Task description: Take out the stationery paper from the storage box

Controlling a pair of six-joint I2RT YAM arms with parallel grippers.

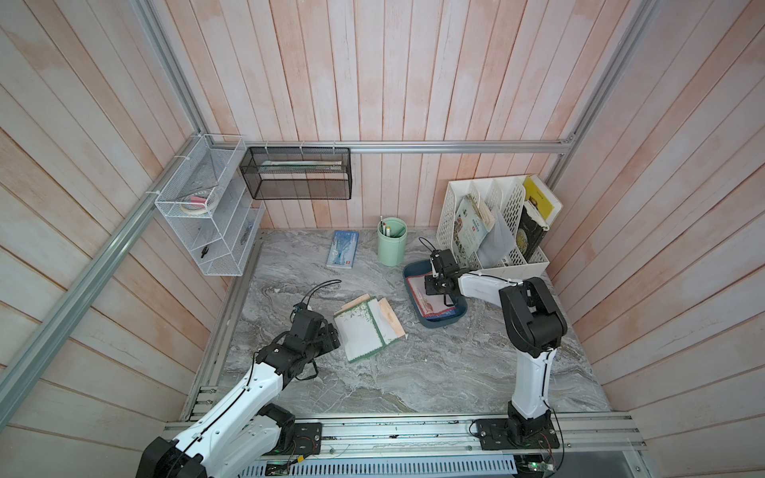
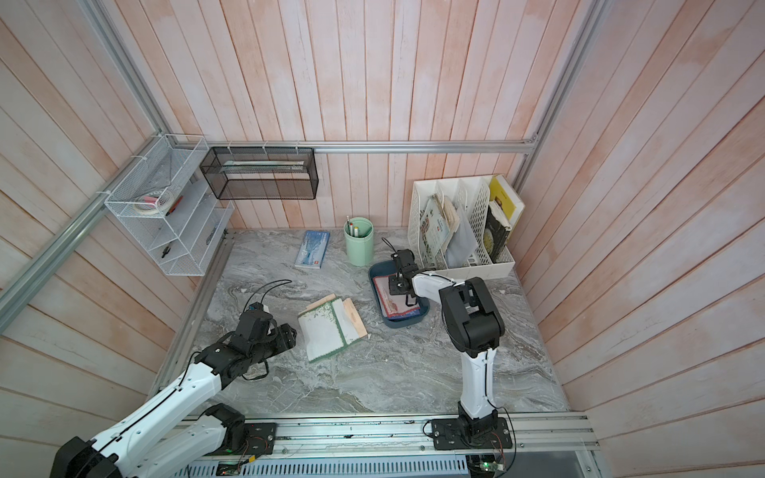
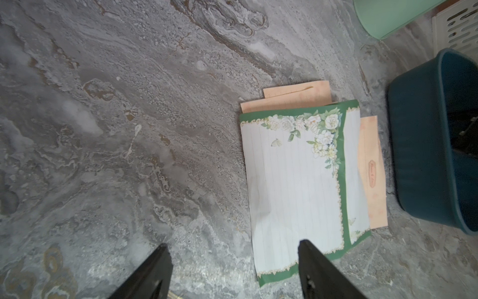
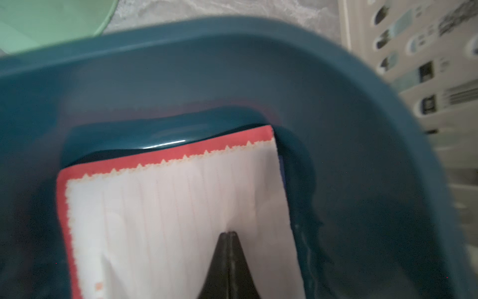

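Observation:
The blue storage box [image 1: 454,322] stands right of centre on the table. Flat in it lies the red-bordered stationery paper [image 4: 174,199], its white lined face up. My right gripper is inside the box, over the sheet's right half, with its fingertips pressed together. Nothing shows between them; the paper spreads smoothly around and beneath. Left of the box, on the table, a green-bordered floral sheet [image 3: 293,189] rests over tan paper [image 3: 372,174]. My left gripper stands open beside that pile, its fingers apart and empty.
A green pen cup [image 1: 392,248] stands behind the box. The white file rack [image 1: 510,271] is close at its back right. A blue packet [image 1: 342,248] lies farther left. The front of the table is clear.

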